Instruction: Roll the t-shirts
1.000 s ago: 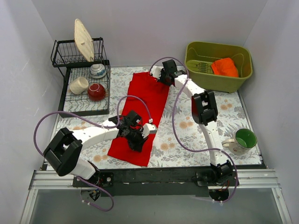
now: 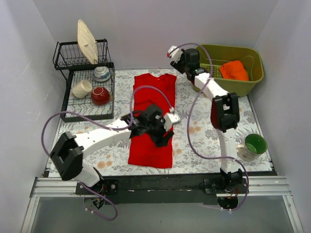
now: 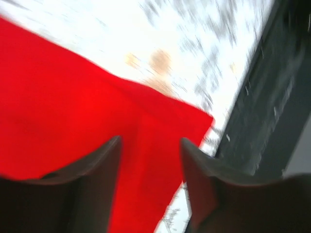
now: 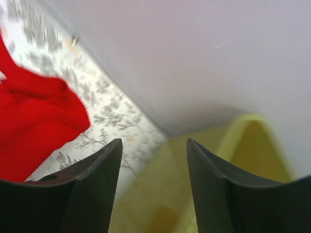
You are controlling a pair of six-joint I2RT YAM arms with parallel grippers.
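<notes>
Spread lengthwise on the patterned mat is a red t-shirt (image 2: 150, 154), folded into a long strip, with some wrinkles in its upper half. Over its lower part hangs my left gripper, fingers apart and nothing seen held; that wrist view is blurred, with red cloth (image 3: 155, 121) below. My right gripper is off the shirt's far right corner (image 4: 73, 114), beside the green basket (image 4: 141, 194). Its fingers stand apart, empty. An orange-red cloth bundle (image 2: 234, 70) lies inside that basket.
A black dish rack (image 2: 90, 117) with cups and bowls occupies the far left. A mug with a green inside (image 2: 255, 144) stands at the right edge. The basket rim (image 2: 261, 77) rises close to my right arm. Bare mat (image 2: 204, 138) lies right of the shirt.
The shirt's near end has swung right, so the strip lies straighter. My left gripper moved right and slightly up. The right gripper has left the shirt's far corner, moving up and right toward the basket.
</notes>
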